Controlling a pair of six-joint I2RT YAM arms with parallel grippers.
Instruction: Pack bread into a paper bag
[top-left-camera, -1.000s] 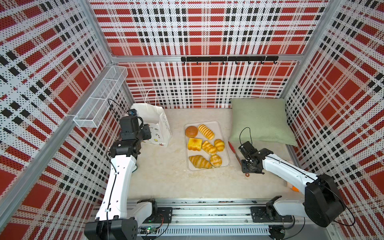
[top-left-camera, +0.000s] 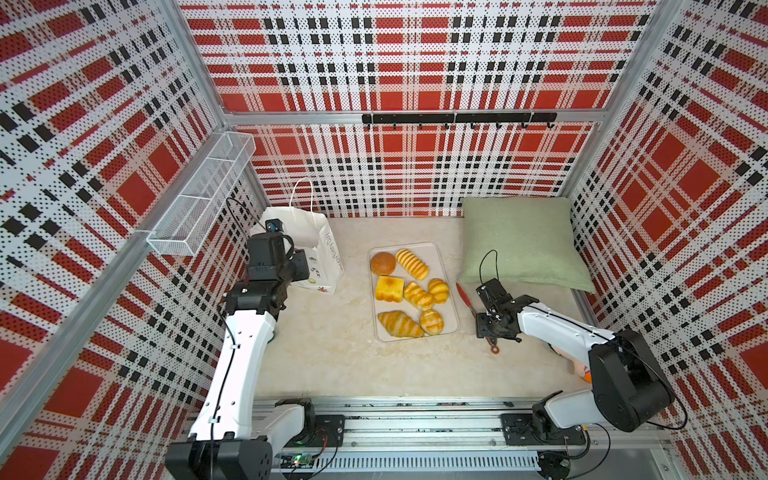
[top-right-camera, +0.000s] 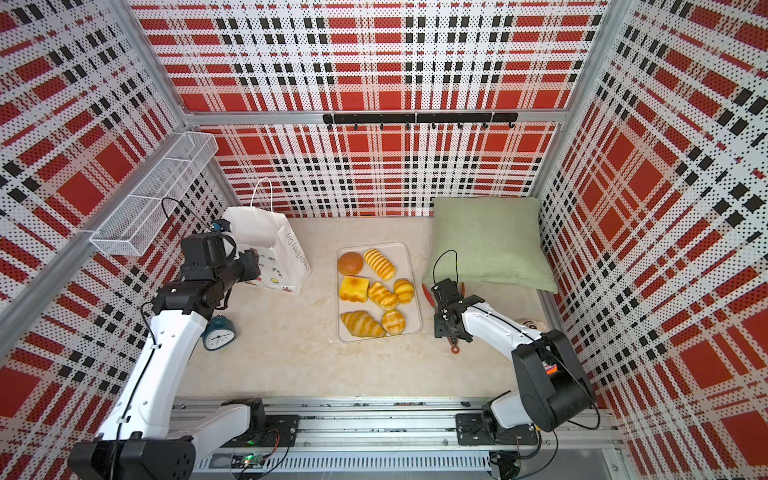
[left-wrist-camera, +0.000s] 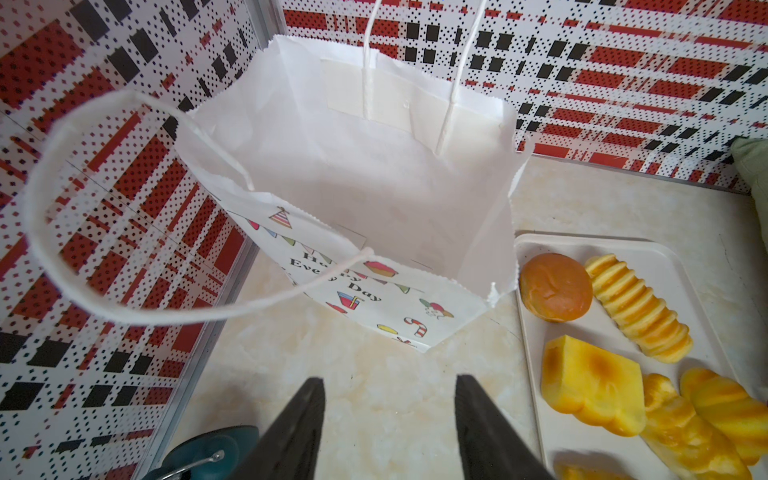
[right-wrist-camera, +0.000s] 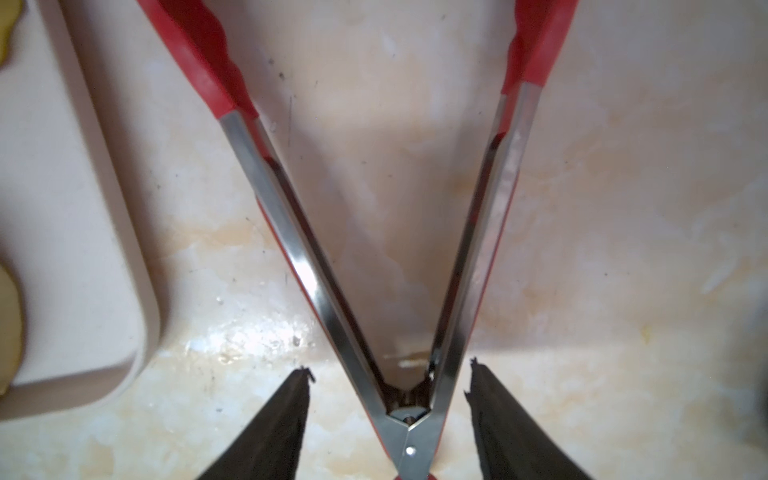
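Observation:
A white paper bag (left-wrist-camera: 344, 152) with handles stands open at the back left; my left gripper is in front of it, open and empty. A cream tray (left-wrist-camera: 532, 336) holds several breads, among them a round bun (left-wrist-camera: 556, 286), a ridged roll (left-wrist-camera: 640, 308) and a square loaf (left-wrist-camera: 593, 384). Red-handled tongs (right-wrist-camera: 284, 232) lie spread right of the tray. My right gripper hangs open over their hinge end, nothing in its grasp.
A green pillow (top-left-camera: 524, 236) fills the back right. A teal clock (top-right-camera: 218, 333) sits at the left. A wire basket (top-left-camera: 200, 192) is on the left wall. The table's front middle is clear.
My right gripper has moved slightly left and up along the tongs, its arm shifting left. My left gripper has moved slightly right toward the bag.

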